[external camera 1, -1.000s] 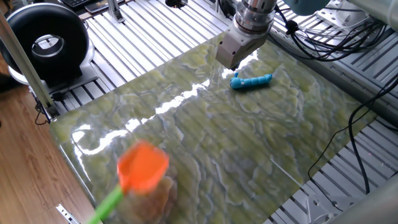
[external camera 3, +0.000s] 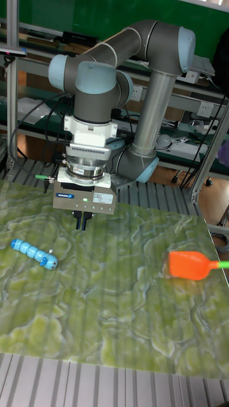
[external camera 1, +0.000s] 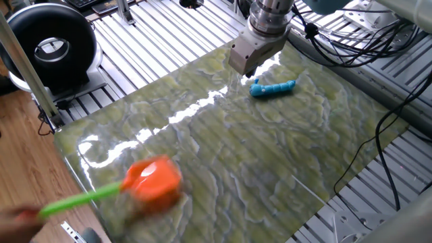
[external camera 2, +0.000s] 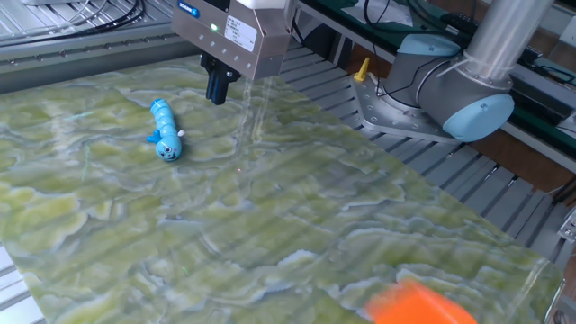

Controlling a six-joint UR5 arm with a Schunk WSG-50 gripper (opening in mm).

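A blue segmented caterpillar toy lies on the green marbled board, its face end showing in exterior view 2. Above the board and beside the toy hangs my gripper, apart from it; its dark fingers point down close together, with nothing showing between them. In exterior view 3, the gripper is to the right of the toy. An orange toy shovel with a green handle is blurred over the board's near left part, a person's hand at the handle's end.
The green marbled board is mostly bare. Slatted metal table surface surrounds it. Black cables hang along the right side, and a black ring-shaped object stands at the far left.
The shovel has swung, its handle now lying flatter toward the left, and the hand has come into view. My gripper has shifted slightly left in exterior view 1. The caterpillar has stayed put.
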